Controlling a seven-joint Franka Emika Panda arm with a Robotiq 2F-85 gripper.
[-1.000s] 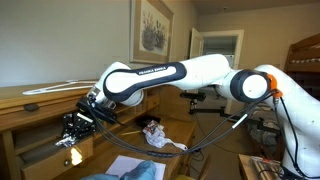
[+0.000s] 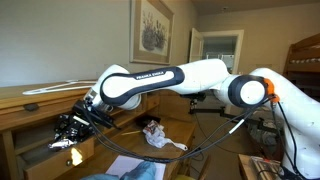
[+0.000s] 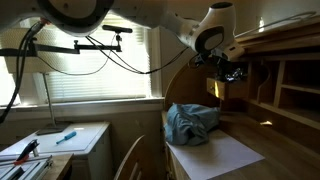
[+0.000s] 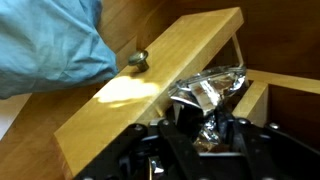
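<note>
My gripper (image 2: 68, 133) points down at a small wooden drawer (image 2: 60, 163) in the desk's shelf unit. The fingers stand open. Shiny, crinkled silvery material (image 4: 212, 88) shows at the fingertips; I cannot tell whether it covers them or is a separate piece. In the wrist view the drawer front (image 4: 165, 68) runs diagonally, with a round metal knob (image 4: 139, 61) on its outer face. The fingertips are close to the drawer's top edge on its inner side, and the drawer looks pulled out. Its inside is dark and mostly hidden by the gripper.
A blue cloth (image 3: 190, 124) lies on the desk beside a white sheet of paper (image 3: 222, 157). Farther along the desk is a crumpled white item (image 2: 155, 134). The upper shelf (image 3: 285, 45) overhangs close to the gripper. Bare desktop (image 2: 180, 128) shows between them.
My gripper has shifted slightly left and down toward the drawer in exterior view 1. The cloth, paper and other desk items look unmoved.
</note>
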